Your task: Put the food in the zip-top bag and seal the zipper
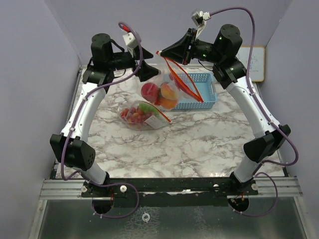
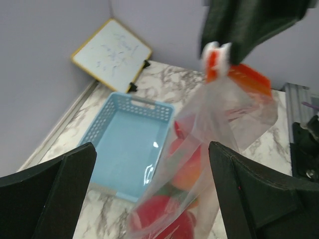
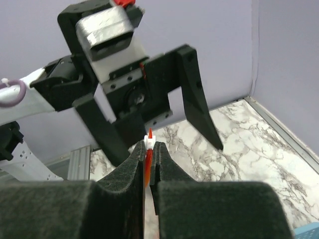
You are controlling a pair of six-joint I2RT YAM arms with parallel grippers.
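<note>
A clear zip bag with an orange-red zipper strip (image 1: 185, 79) hangs in the air from my right gripper (image 1: 161, 53), which is shut on its top corner. Reddish and orange fruit (image 1: 150, 92) fills the bag's lower part. In the right wrist view, the pinched orange corner (image 3: 148, 158) stands between the fingers. My left gripper (image 1: 152, 73) is open beside the bag's upper left side; in the left wrist view the clear film (image 2: 192, 149) shows between and beyond its spread fingers. A second clear bag (image 1: 142, 115) of food lies on the table.
Behind the hanging bag stands an empty-looking light-blue basket (image 1: 205, 105). A yellow-framed whiteboard (image 1: 257, 63) lies at the back right. The front of the marble table (image 1: 164, 154) is clear.
</note>
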